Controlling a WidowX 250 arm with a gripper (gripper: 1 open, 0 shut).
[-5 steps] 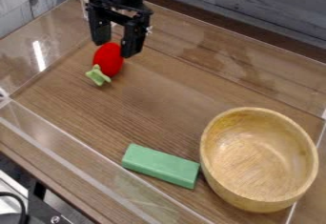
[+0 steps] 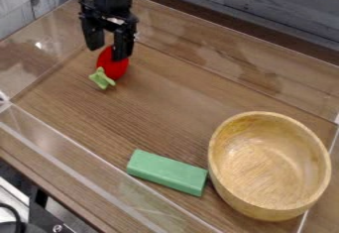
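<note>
My black gripper point(image 2: 106, 41) hangs at the upper left, open, its fingers over and beside a red object point(image 2: 114, 64) with a small green top point(image 2: 101, 79). Whether the fingers touch it is hard to tell.
A large pale yellow bowl point(image 2: 269, 166) stands at the lower right, with a green block point(image 2: 167, 172) to its left. The middle and upper right of the wooden table point(image 2: 212, 58) are clear. A cable lies at the lower left edge.
My gripper has moved to the left and slightly back, now over the red object. The red object, bowl and green block look unmoved.
</note>
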